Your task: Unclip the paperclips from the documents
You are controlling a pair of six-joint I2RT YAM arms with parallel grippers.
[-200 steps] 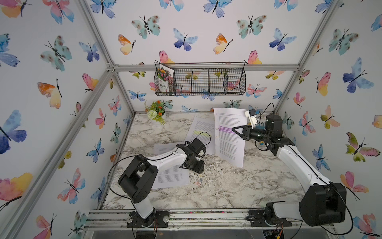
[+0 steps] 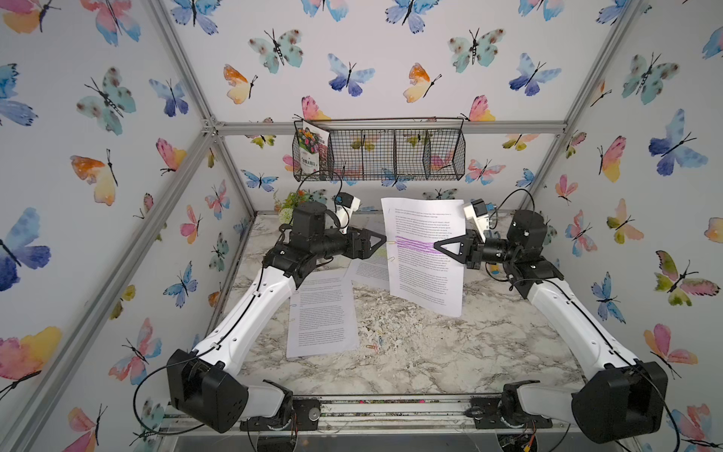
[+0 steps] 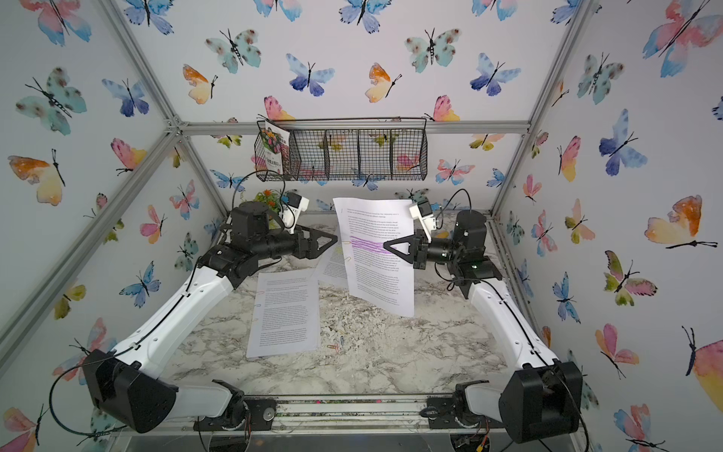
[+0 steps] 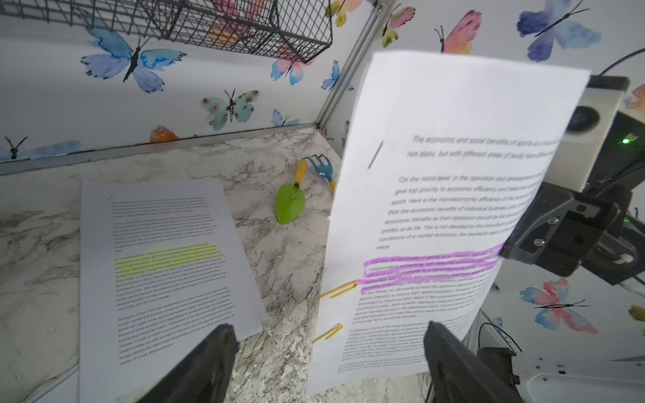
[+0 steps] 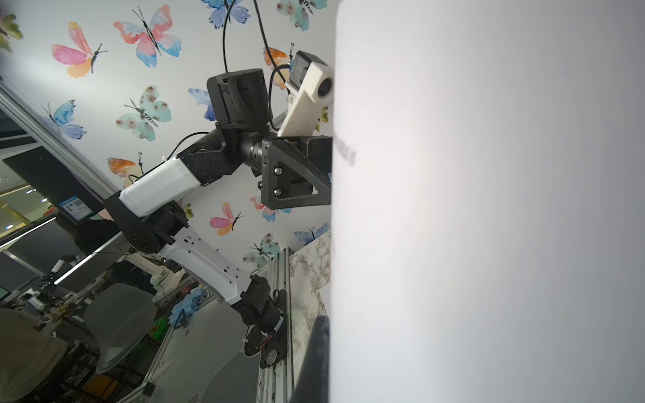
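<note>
A document (image 4: pixel 430 194) with purple highlighting hangs upright above the table, my right gripper (image 2: pixel 438 245) shut on its right part. On its left edge in the left wrist view sit two yellow paperclips, an upper paperclip (image 4: pixel 341 289) beside the purple lines and a lower paperclip (image 4: pixel 328 333). My left gripper is open, facing that edge, with its fingers (image 4: pixel 205 366) apart and nothing seen held. In the right wrist view the blurred sheet (image 5: pixel 490 201) covers most of the frame and hides the right fingertips' grip.
A yellow-highlighted document (image 4: pixel 161 315) lies at the back, another document (image 2: pixel 322 316) at front left. A few loose clips (image 2: pixel 372 346) rest on the table. A wire basket (image 2: pixel 379 154) hangs behind; a toy trowel (image 4: pixel 290 201) and fork (image 4: pixel 321 168) lie farther back.
My left arm has risen from low over the front of the table to beside the held document's left edge. The document, still in the right gripper, has shifted left and turned more face-on.
</note>
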